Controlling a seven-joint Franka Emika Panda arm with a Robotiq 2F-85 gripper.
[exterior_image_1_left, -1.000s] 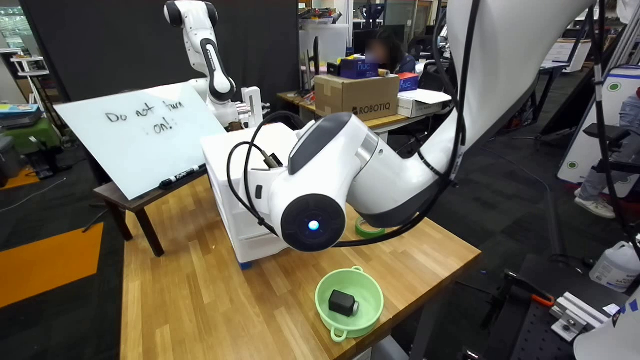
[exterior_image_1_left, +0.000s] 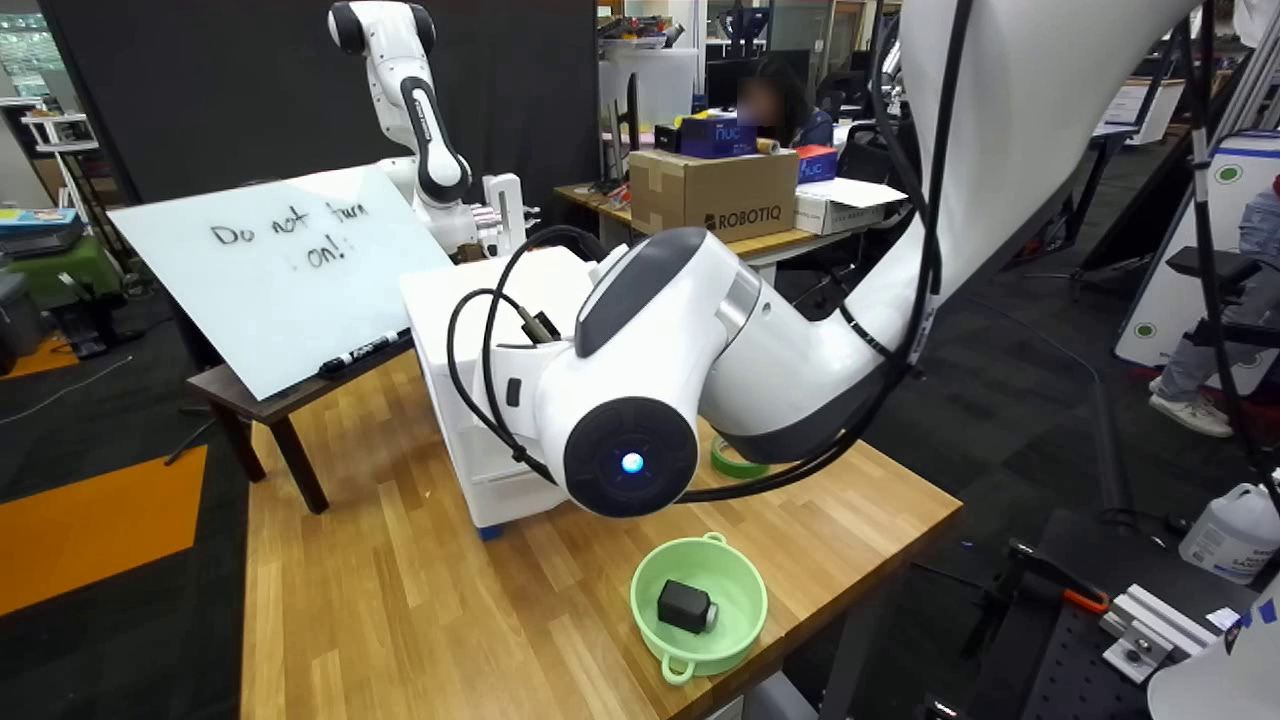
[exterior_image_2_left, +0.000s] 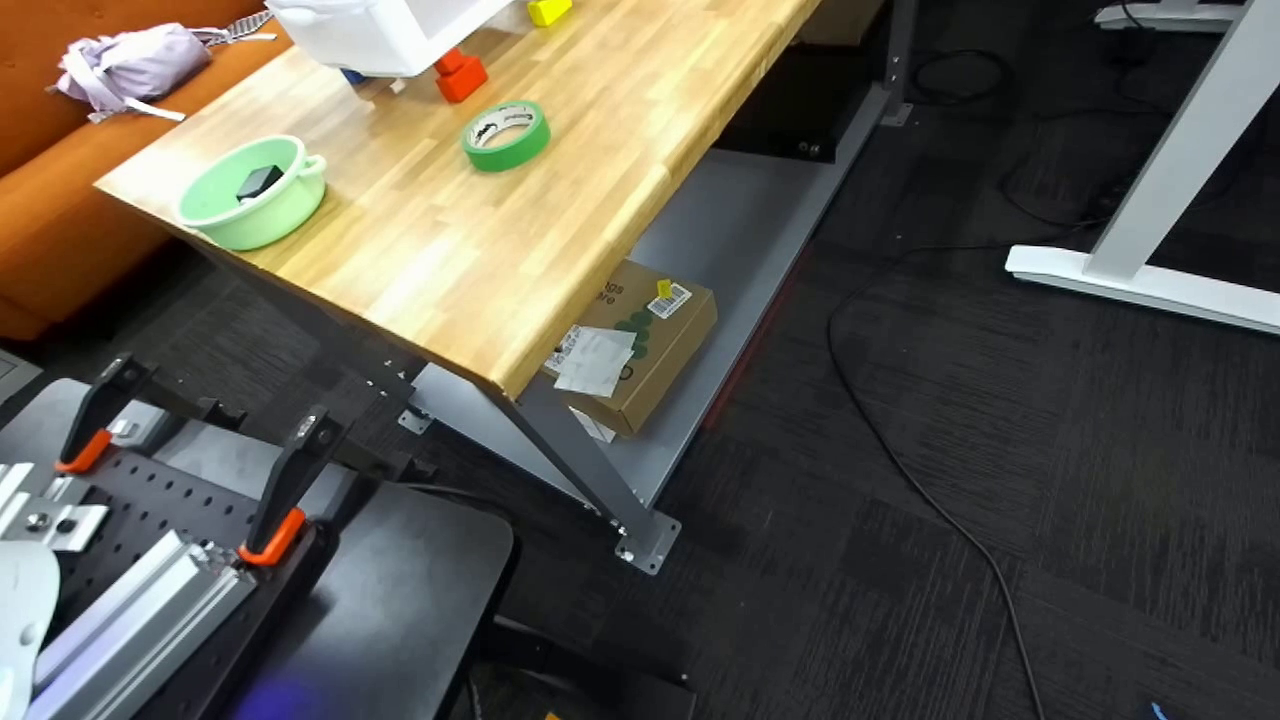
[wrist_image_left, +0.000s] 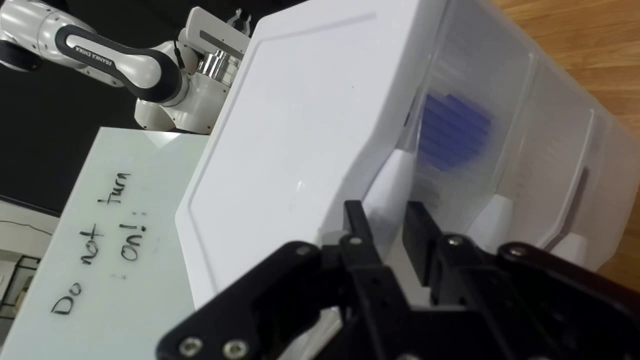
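Note:
A white drawer unit (exterior_image_1_left: 446, 408) with translucent drawer fronts stands on the wooden table. In the wrist view its smooth white top (wrist_image_left: 300, 132) fills the middle, and a blue shape (wrist_image_left: 453, 132) shows blurred through the upper drawer front. My gripper is at the upper drawer's white handle (wrist_image_left: 393, 177), one black finger on each side, shut on it. The arm hides the gripper in exterior view 1. Only a lower white part of the unit (exterior_image_2_left: 360, 42) appears at the top of exterior view 2.
A green tub (exterior_image_1_left: 648, 588) holding a black object (exterior_image_1_left: 685, 606) sits near the table edge. Green tape (exterior_image_2_left: 510, 150) and a red block (exterior_image_2_left: 461, 76) lie near the unit. A whiteboard (exterior_image_1_left: 276, 264) leans behind it. The table's front left is clear.
The arm's wrist has shifted slightly downward in exterior view 1. The drawer unit appears to have stayed where it was. The tub and its contents look unchanged.

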